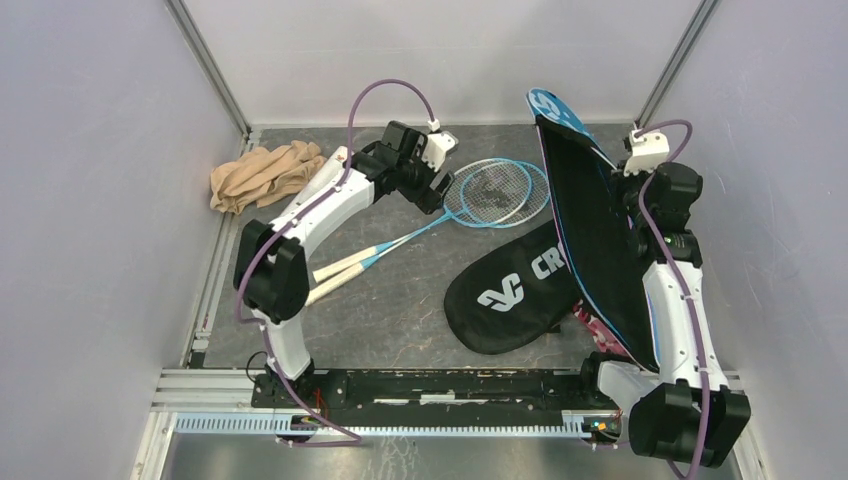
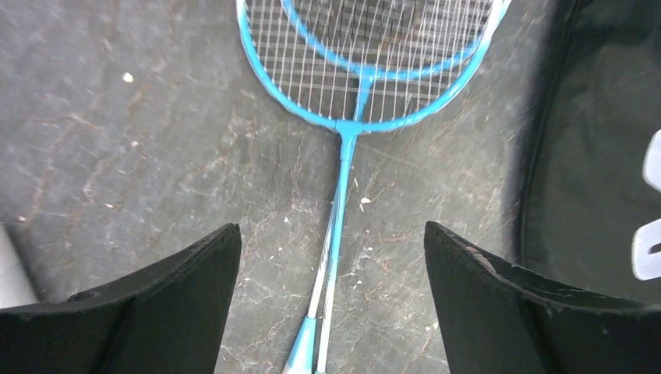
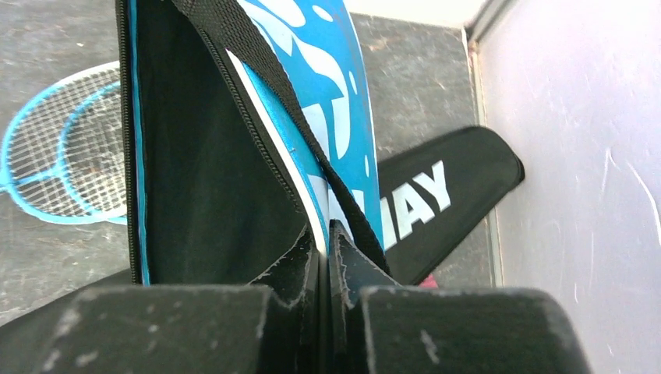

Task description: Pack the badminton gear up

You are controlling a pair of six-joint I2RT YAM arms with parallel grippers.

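Two blue-and-white badminton rackets (image 1: 450, 218) lie overlapped on the floor, strung heads to the back, pale handles toward the front left. In the top view my left gripper (image 1: 437, 192) is over them near the throats. Its fingers (image 2: 164, 304) stand apart with bare floor and the racket shafts visible between them. My right gripper is shut on the edge of an unzipped racket bag (image 3: 218, 156), black inside with a blue printed face. This open bag (image 1: 590, 220) hangs raised at the right, partly covering a black bag below it.
A black bag (image 1: 505, 299) with white lettering lies flat at front centre. Tan cloth (image 1: 265, 175) sits at the back left, beside a white tube (image 1: 325, 175) partly behind my left arm. Something pink (image 1: 600, 328) shows at front right, near the wall.
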